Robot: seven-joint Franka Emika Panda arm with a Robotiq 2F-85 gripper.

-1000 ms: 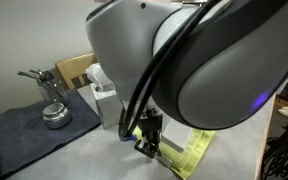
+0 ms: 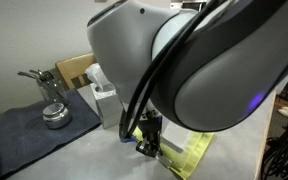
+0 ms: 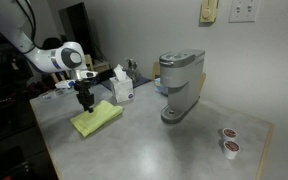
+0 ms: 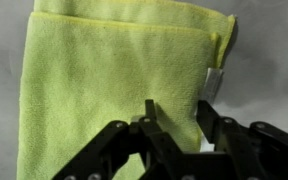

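A yellow-green cloth (image 4: pixel 104 90) lies folded on the grey table, filling much of the wrist view. In exterior view 2 the same cloth (image 3: pixel 102 119) is at the table's left side. My gripper points down at it, its two fingers apart with cloth visible in the gap. Beside the right finger (image 4: pixel 206 112) a pale tag (image 4: pixel 212 84) sticks out from the cloth's edge. Whether the fingertips touch the fabric cannot be told. The arm covers part of the cloth in exterior view 1.
A white box (image 3: pixel 121 88) stands behind the cloth. A grey coffee machine (image 3: pixel 182 88) is at the back, with two small cups (image 3: pixel 230 142) farther right. A dark mat (image 2: pixel 39 135) holds a metal pot (image 2: pixel 56 116). The table's middle is clear.
The arm has shifted only very slightly in exterior view 1. The cloth and the surrounding objects look unmoved.
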